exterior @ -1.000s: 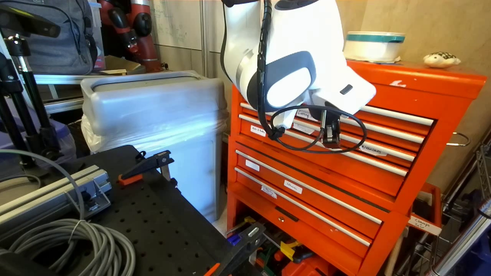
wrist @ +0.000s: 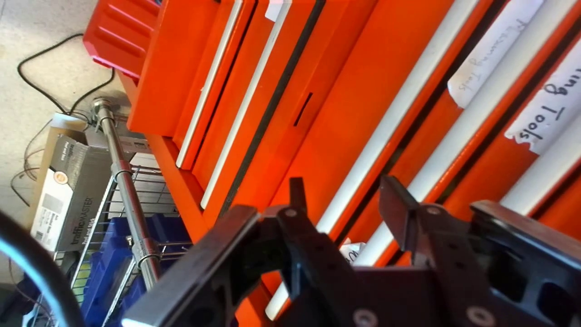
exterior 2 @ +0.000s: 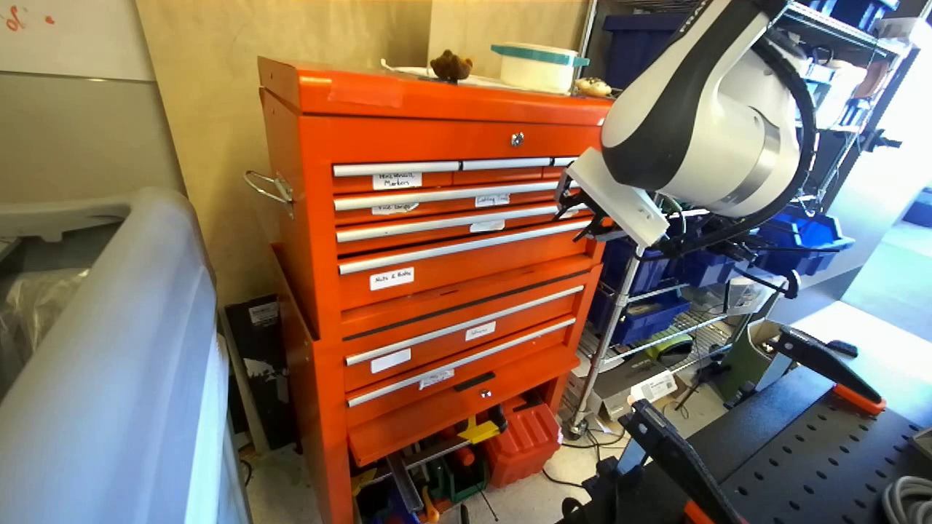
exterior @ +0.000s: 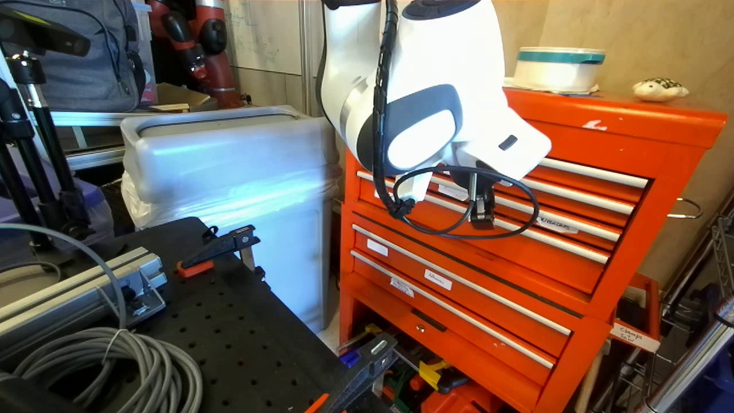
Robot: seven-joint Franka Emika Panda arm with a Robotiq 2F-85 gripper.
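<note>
In the wrist view my gripper is open, its two black fingers apart in front of the red tool cabinet. The silver handle rail of one drawer runs through the gap as seen from here; whether it lies between the fingers or beyond them I cannot tell. Exterior view 2 puts the gripper by the right end of the cabinet's upper drawers, fingers toward the front. A looped black cable partly frames the gripper in exterior view 1. All visible drawers look closed.
On the cabinet top stand a white tub with a teal rim and small figures. A wire shelf with blue bins is to the right. The black perforated table carries clamps and coiled cable. A large grey bin stands beside the cabinet.
In exterior view 1 the arm and gripper have shifted a little left and slightly down. The cabinet and its drawers look the same.
</note>
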